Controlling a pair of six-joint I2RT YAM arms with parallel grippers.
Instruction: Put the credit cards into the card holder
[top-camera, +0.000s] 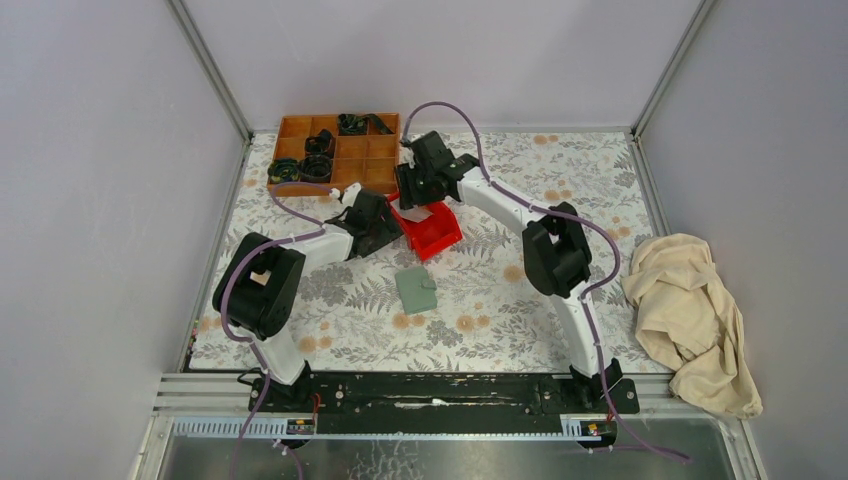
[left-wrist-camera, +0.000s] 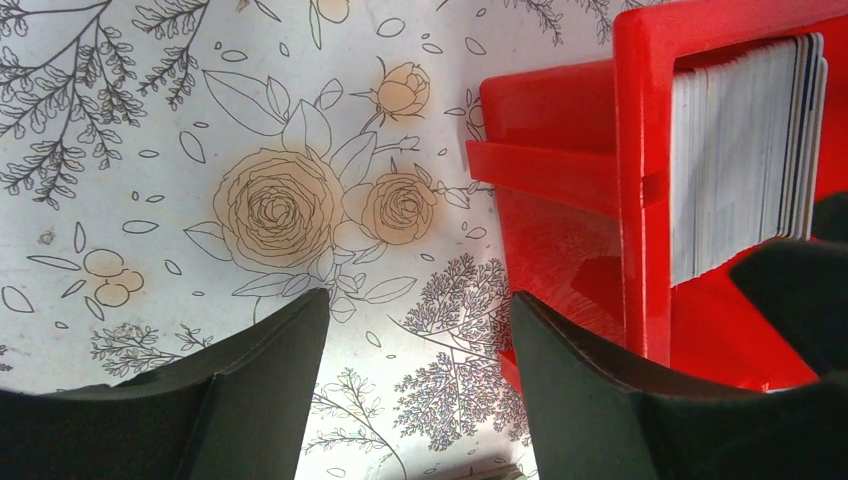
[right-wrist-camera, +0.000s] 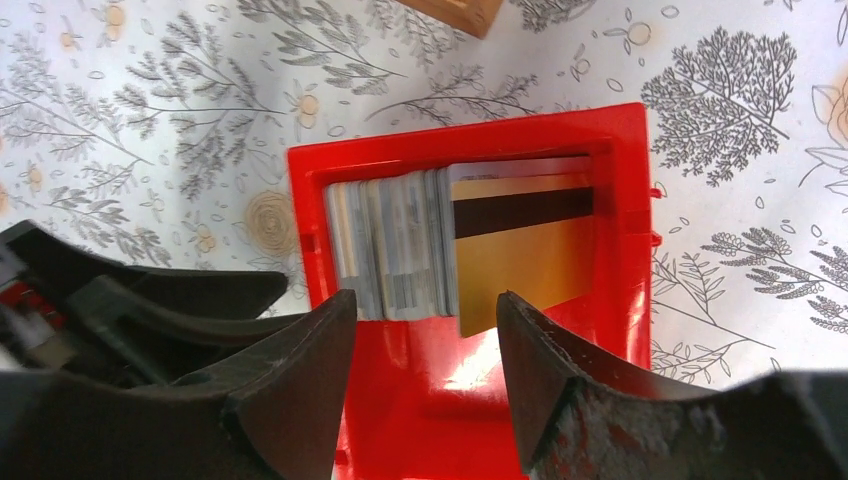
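Note:
A red box (top-camera: 433, 236) stands near the middle of the table, holding a packed row of white cards (right-wrist-camera: 405, 245) and a gold card with a black stripe (right-wrist-camera: 525, 265). Over the box my right gripper is open; the gold card's edge shows between its fingertips, without being gripped. My left gripper also stands open, empty, at the box's left side; one of its fingers seems close to the red wall (left-wrist-camera: 645, 210). A flat green card holder (top-camera: 417, 289) with a small tab lies on the table in front of the box.
A wooden compartment tray (top-camera: 350, 155) with dark coiled items sits behind, at the left. Beige cloth (top-camera: 685, 310) is bunched at the far right. The two grippers are close together at the box. The back right table area is clear.

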